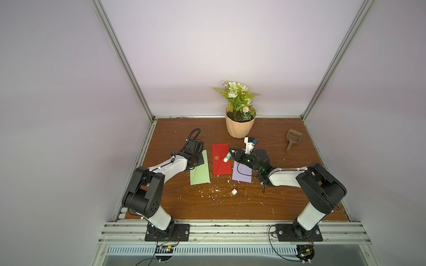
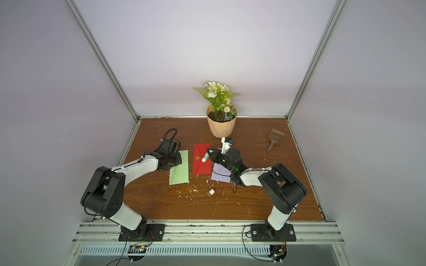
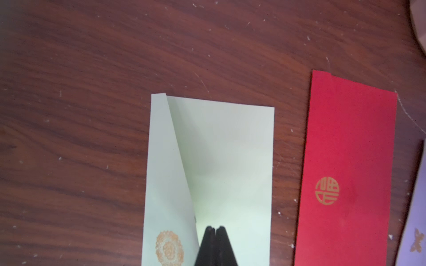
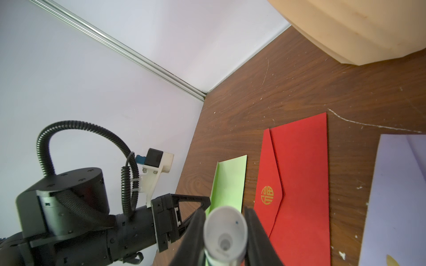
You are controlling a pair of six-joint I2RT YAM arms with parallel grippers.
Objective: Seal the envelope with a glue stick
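My right gripper [image 2: 208, 153] is shut on an upright-tilted glue stick [image 1: 227, 156], green and white, held over the red envelope [image 1: 221, 166]; its round white end [image 4: 225, 232] faces the right wrist camera. My left gripper is shut, nothing seen between its fingers, over the green envelope [image 3: 235, 168], whose flap [image 3: 162, 177] is partly lifted along its left side. The purple envelope [image 2: 220, 176] lies to the right of the red one, partly under my right arm.
A flowerpot [image 1: 239, 128] with white flowers stands at the back middle. A scoop [image 1: 293, 136] lies at the back right. A small white cap [image 1: 234, 192] and scattered white scraps lie in front of the envelopes. The back left of the table is clear.
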